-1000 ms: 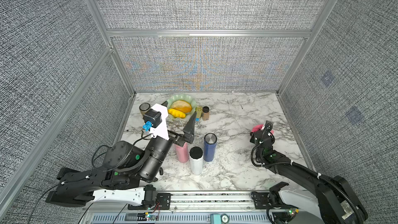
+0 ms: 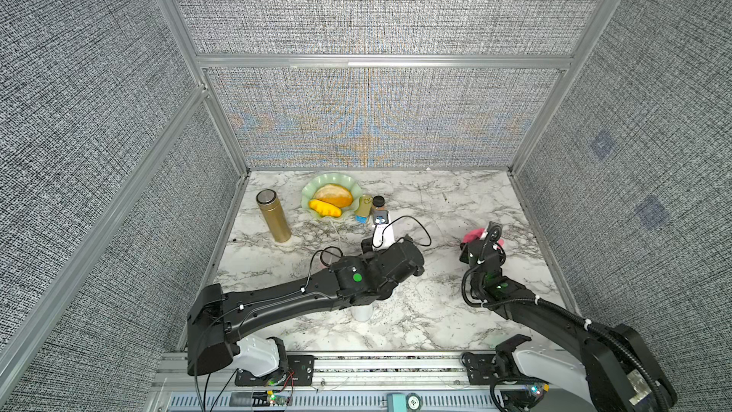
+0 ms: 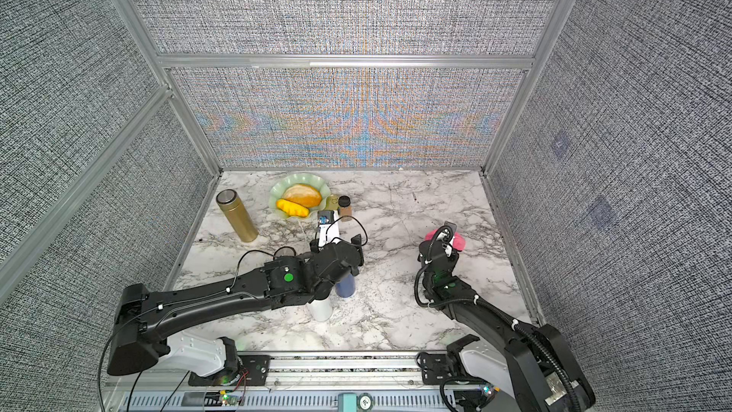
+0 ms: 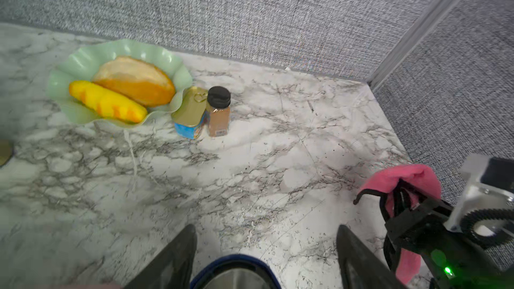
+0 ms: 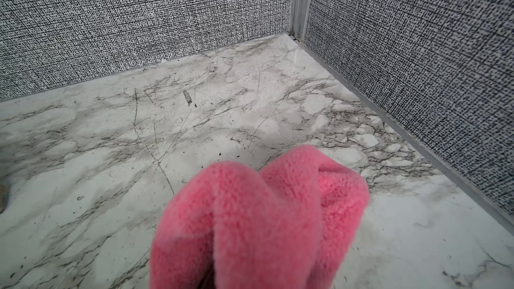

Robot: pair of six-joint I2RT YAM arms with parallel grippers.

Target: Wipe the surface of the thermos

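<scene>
A blue thermos [image 3: 346, 286] stands at the front middle. Its round rimmed top [image 4: 235, 273] shows between the fingers of my open left gripper, which is above it. Whether the fingers touch it cannot be seen. A pink fluffy cloth [image 5: 267, 224] hangs bunched from my right gripper [image 3: 440, 242], shut on it, at the right side of the table. The cloth hides those fingertips in the right wrist view. Beside the blue thermos is a white thermos [image 3: 320, 309], partly covered by the left arm. A tall gold thermos [image 2: 274, 217] stands at the left.
At the back left lies a green scalloped bowl [image 4: 182, 77] with bread and a yellow food piece. A can [image 4: 191, 107] and a black-capped spice jar [image 4: 219, 112] are right of it. The table between the arms, towards the back right, is clear.
My left gripper has swung right from over the left part of the table to the blue thermos, its arm now covering most of the bottles. The right arm and cloth have stayed still.
</scene>
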